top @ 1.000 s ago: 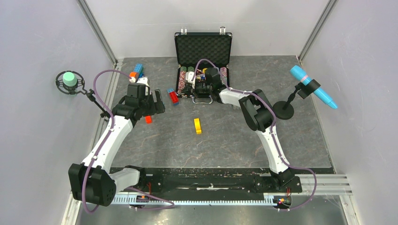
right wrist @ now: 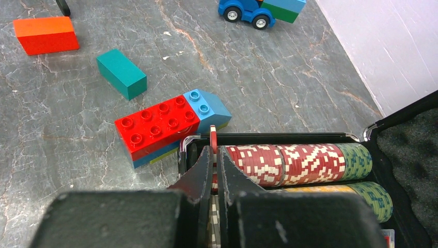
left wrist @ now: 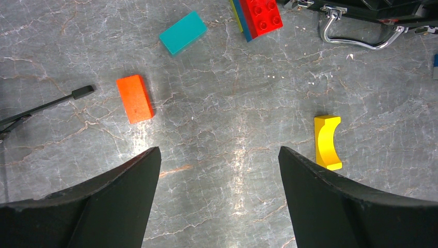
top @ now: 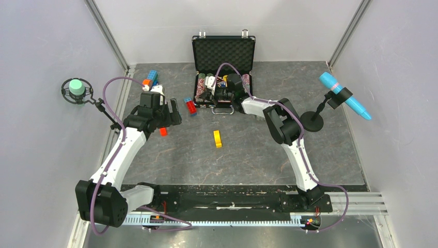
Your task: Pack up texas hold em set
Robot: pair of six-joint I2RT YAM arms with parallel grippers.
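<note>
The black poker case (top: 223, 51) stands open at the back of the table, its lid up. Rows of red-and-white and green chips (right wrist: 310, 164) lie in its slots. My right gripper is over the case's front left corner, its fingers closed. A thin red chip (right wrist: 213, 136), seen edge-on, stands upright between its fingertips, in line with the end of the left chip row. The lower part of this chip is hidden by the fingers. Away to the left, my left gripper (top: 176, 112) is open above bare table, with nothing between its fingers.
A red-and-blue block stack (right wrist: 157, 126) stands close beside the case's left front corner. Teal (right wrist: 121, 74) and orange (right wrist: 46, 35) blocks lie farther left. The yellow arch block (top: 217, 138) sits before the case. A lamp-like stand (top: 312, 121) is at right.
My right gripper has shifted very slightly at the front left of the case. The left arm, case and blocks look unmoved.
</note>
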